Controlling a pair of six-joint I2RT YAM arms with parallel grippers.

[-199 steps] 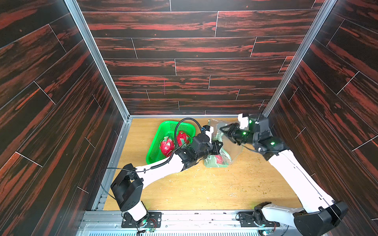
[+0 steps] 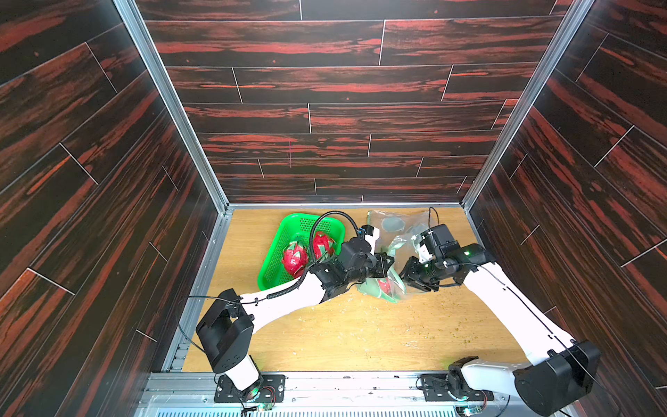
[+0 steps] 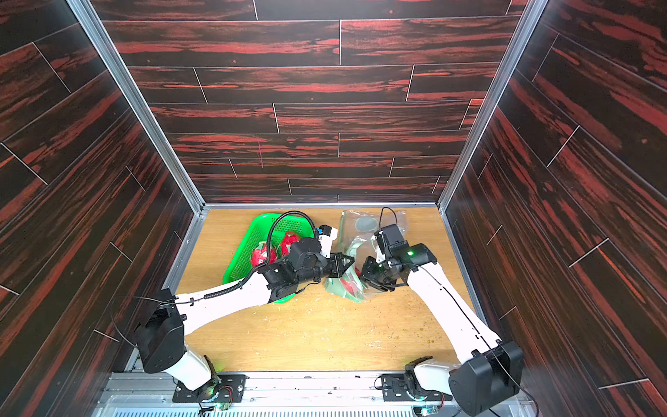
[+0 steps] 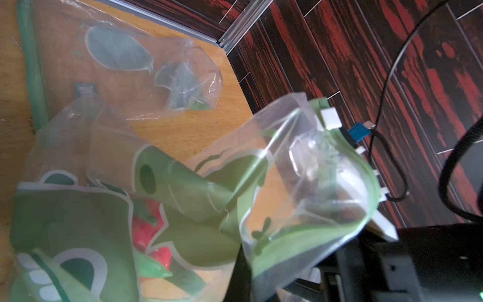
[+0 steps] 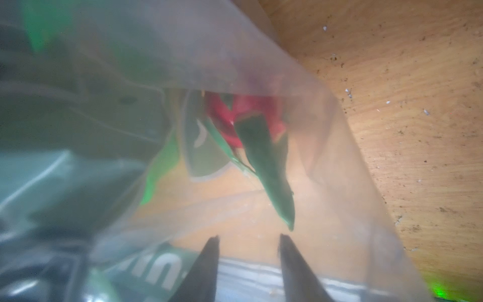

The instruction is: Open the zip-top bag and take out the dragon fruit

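The clear and green zip top bag (image 4: pixel 75 216) stands between my grippers, its green zip rim (image 4: pixel 369 181) spread in a loop. My left gripper (image 2: pixel 387 264) is shut on the film at the bag's mouth, which partly covers its fingers in the left wrist view. Inside the bag, a red dragon fruit (image 5: pixel 221 118) with green leaves shows partly through the plastic. My right gripper is open just short of a leaf tip, with nothing between its fingers. Film surrounds it in the right wrist view; whether the fingertips are inside the bag I cannot tell.
A green basket (image 2: pixel 266 267) holding red dragon fruits (image 2: pixel 294 258) stands left of the bag, behind the left arm. Another clear bag (image 4: pixel 120 85) lies flat behind. The front of the wooden table (image 2: pixel 354 340) is free.
The right gripper has come down toward the front and turned toward the bag's lower part. The bag has shifted slightly. My left arm has stayed almost still.
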